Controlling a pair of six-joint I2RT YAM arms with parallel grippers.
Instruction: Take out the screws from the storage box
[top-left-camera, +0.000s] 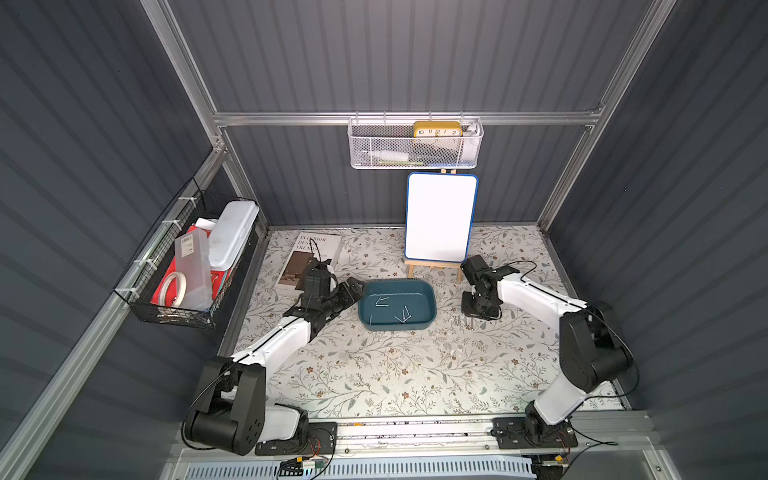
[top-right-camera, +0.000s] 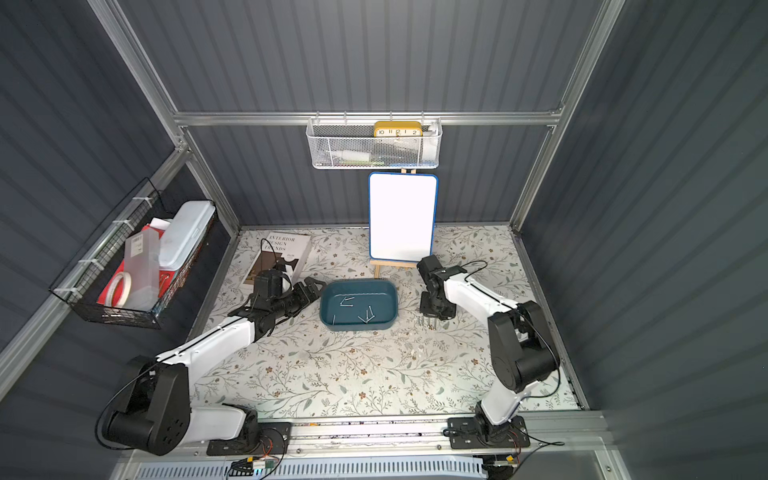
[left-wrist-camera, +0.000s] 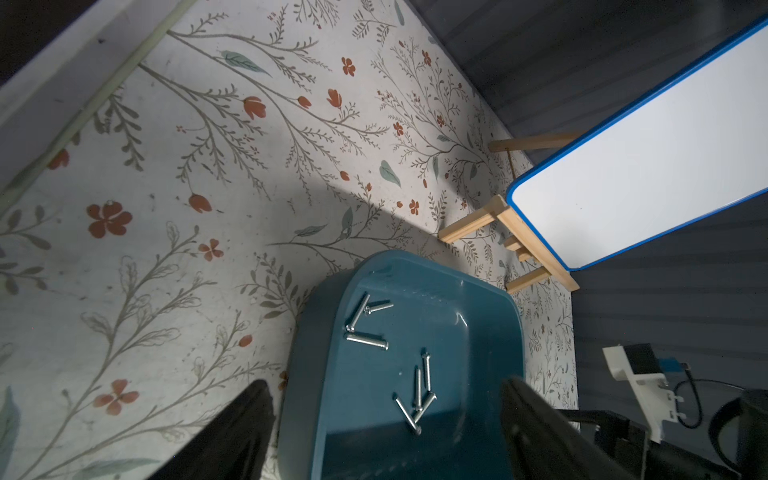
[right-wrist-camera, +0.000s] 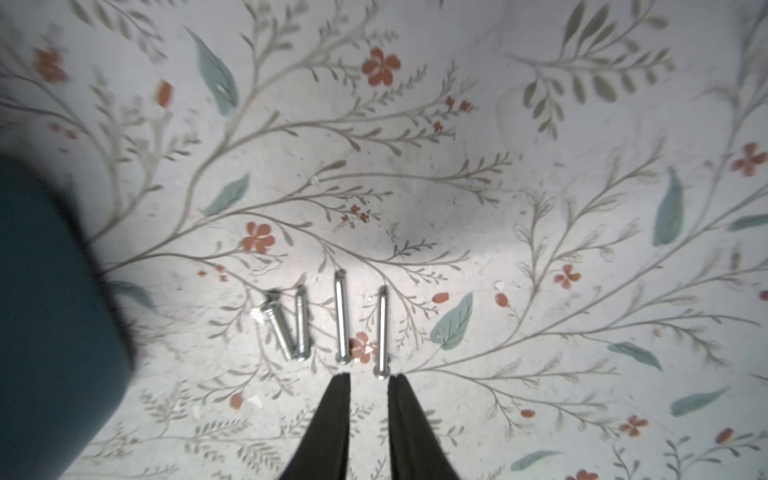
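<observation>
The storage box (top-left-camera: 397, 326) is a dark teal open tray at the table's middle. Several silver screws lie loose inside it, among them one screw (left-wrist-camera: 366, 341) near its left wall and another screw (left-wrist-camera: 407, 414) further in. My left gripper (top-left-camera: 357, 289) hovers at the box's left rim, its fingers (left-wrist-camera: 228, 436) wide apart and empty. To the right of the box, my right gripper is slightly open, with nothing visible between its fingers. Several screws rest on the table just beyond its tips.
Behind the box stands a whiteboard (top-left-camera: 440, 216) on a wooden easel. A book (top-left-camera: 308, 260) lies at the back left. A wire basket (top-left-camera: 192, 316) hangs on the left, and a white mesh basket (top-left-camera: 360, 148) on the rear wall. The table's front is clear.
</observation>
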